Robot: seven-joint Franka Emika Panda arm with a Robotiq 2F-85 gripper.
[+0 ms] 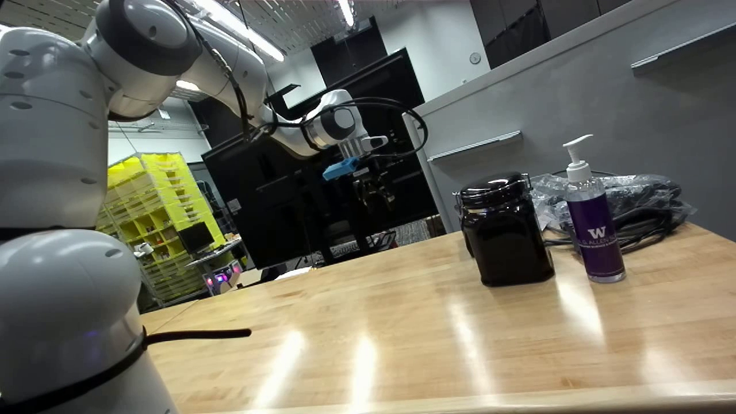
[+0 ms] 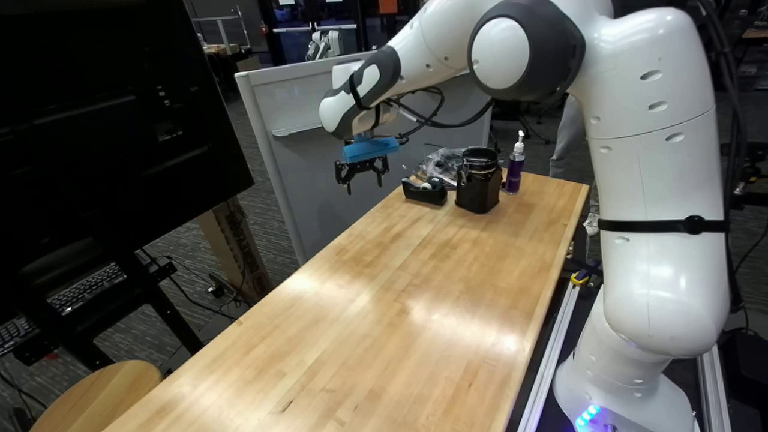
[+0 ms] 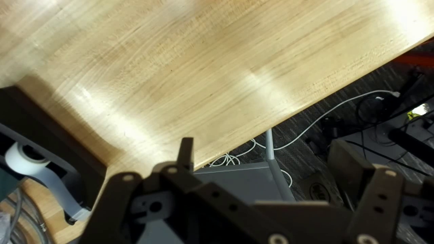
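High over the far long edge of the table, my gripper (image 2: 365,188) hangs open and empty, its two dark fingers spread apart. In the wrist view the gripper spans the table's edge and the floor beyond it. A black tape dispenser (image 2: 425,191) stands on the table near that edge, to the gripper's right in exterior view 2; its white tape roll (image 3: 25,159) shows at the lower left of the wrist view. Beside it is a glossy black lidded jar (image 1: 507,238), upright. A clear pump bottle with a purple label (image 1: 595,221) stands next to the jar.
Behind the jar lie plastic wrap and black cables (image 1: 638,207). A grey partition (image 2: 309,173) rises at the table's far end. Most of the wooden table (image 2: 389,309) is bare. A large dark screen (image 2: 108,108) stands off its far side.
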